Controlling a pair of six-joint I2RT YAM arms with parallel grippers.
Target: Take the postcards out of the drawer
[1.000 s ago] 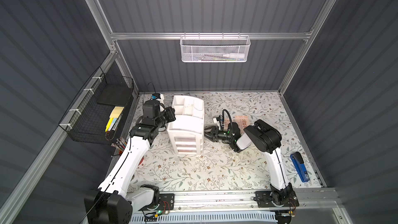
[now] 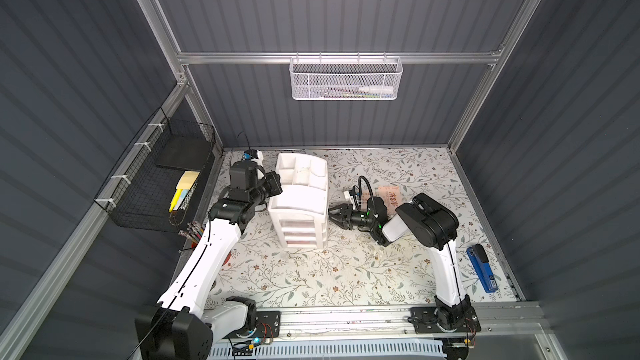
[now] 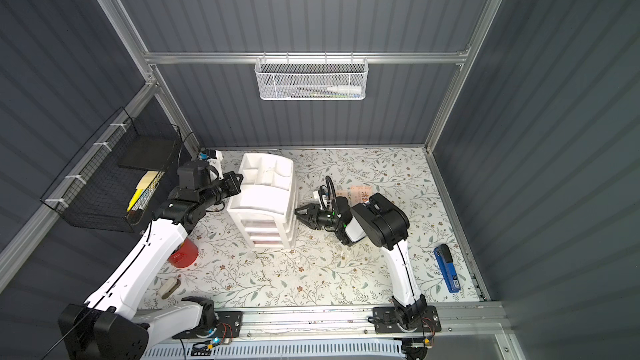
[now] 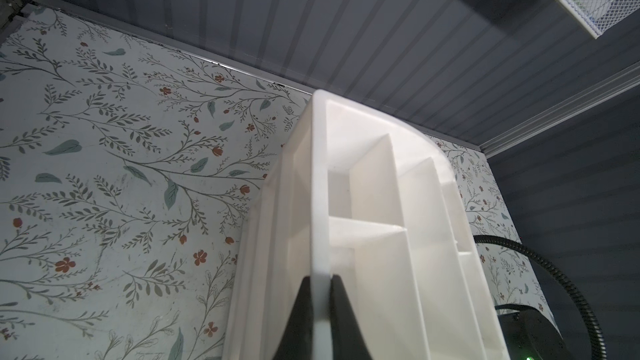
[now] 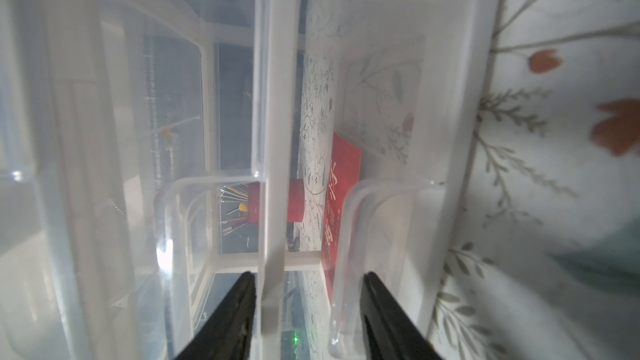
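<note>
The white drawer cabinet (image 2: 300, 200) stands left of centre, its clear drawer fronts turned toward my right arm. Through the lowest front in the right wrist view, a red card with white writing (image 5: 338, 183) shows, probably one of the postcards. My right gripper is part open, its fingers (image 5: 230, 316) spread in front of the lower drawers at the cabinet's right side. I cannot tell whether they touch a drawer edge. On the other side, my left gripper is shut on the cabinet's thin top rim (image 4: 320, 193).
A pink printed paper (image 2: 389, 194) lies on the table behind the right gripper. The blue stapler (image 2: 481, 268) rests at the far right. A red pot (image 3: 184, 253) stands by the left arm. Ahead of the cabinet, the patterned tabletop (image 2: 333, 276) is free.
My right forearm has shifted slightly to the right and its gripper stays beside the cabinet. The left arm and the cabinet have not visibly moved.
</note>
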